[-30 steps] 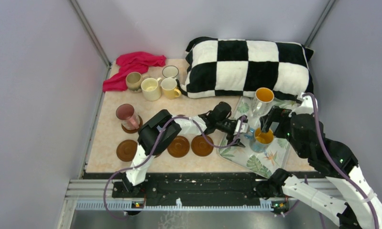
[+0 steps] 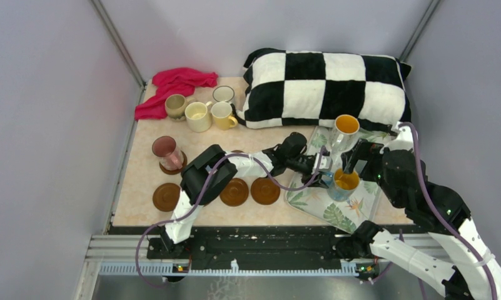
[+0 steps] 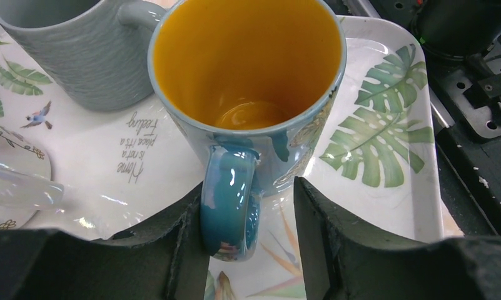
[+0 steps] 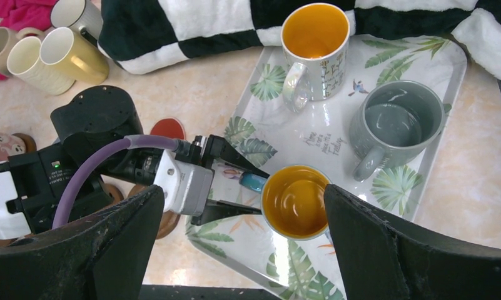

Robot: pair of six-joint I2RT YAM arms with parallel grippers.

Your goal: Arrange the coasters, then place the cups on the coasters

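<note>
The blue cup with an orange-yellow inside [image 3: 247,69] stands upright on the floral tray. Its blue handle [image 3: 226,206] lies between the fingers of my left gripper, which is part open. The left finger [image 3: 188,231] is close against or touching the handle; a gap shows between the handle and the right finger. In the right wrist view the same cup [image 4: 296,203] sits ahead of those fingers. My right gripper is open and empty above the tray. Brown coasters [image 2: 234,192] lie on the table left of the tray.
A grey cup [image 4: 398,122] and a white cup with an orange inside [image 4: 316,53] share the tray [image 2: 298,206]. A pink cup [image 2: 167,152] rests on a coaster at left. Several cups [image 2: 198,117] and a checkered cushion [image 2: 326,87] line the back.
The right arm and the cups look unmoved.
</note>
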